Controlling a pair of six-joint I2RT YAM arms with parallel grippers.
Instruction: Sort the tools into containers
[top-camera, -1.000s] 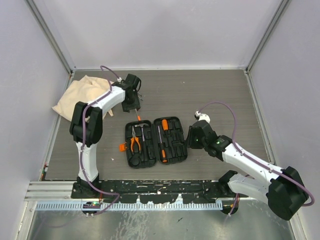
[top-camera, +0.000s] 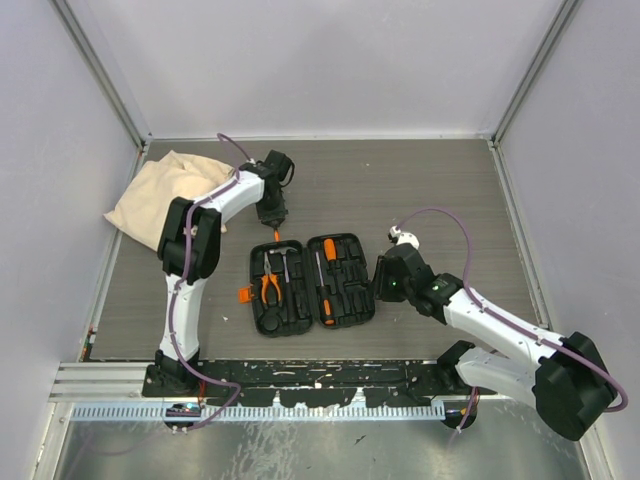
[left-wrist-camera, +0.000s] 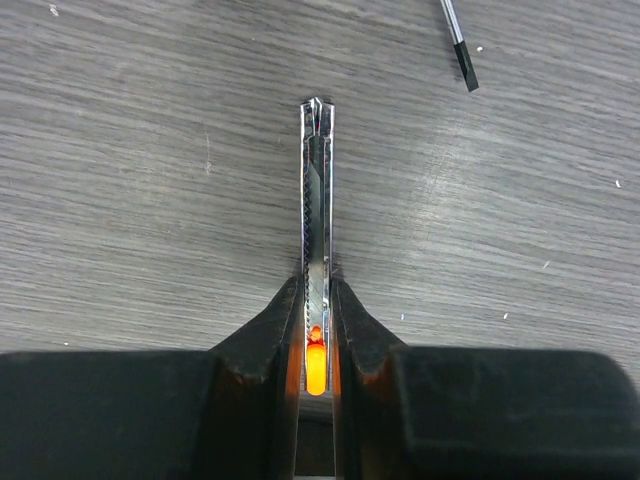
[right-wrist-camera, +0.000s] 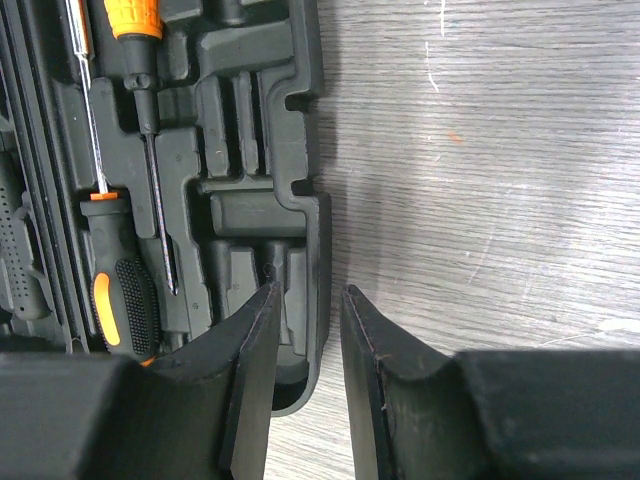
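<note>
A snap-off utility knife with a silver blade channel (left-wrist-camera: 317, 200) and an orange-sided body lies flat on the table in the left wrist view. My left gripper straddles it, a finger close along each side; whether they press on it cannot be told. From above, the knife's orange end (top-camera: 277, 235) shows between this gripper and the toolbox. The open black toolbox (top-camera: 303, 243) holds pliers (top-camera: 270, 285), screwdrivers and other tools in its two halves. At its right edge my right gripper stands part open, nothing between its fingers.
A slim metal rod with a black tip (left-wrist-camera: 460, 55) lies beyond the knife. A beige cloth bag (top-camera: 165, 195) rests at the back left. An orange piece (top-camera: 244, 295) sits against the toolbox's left side. The table is otherwise clear at the back and right.
The left arm has shifted right, bringing its gripper in line with the knife, which stays in place. The right arm and the toolbox look unmoved.
</note>
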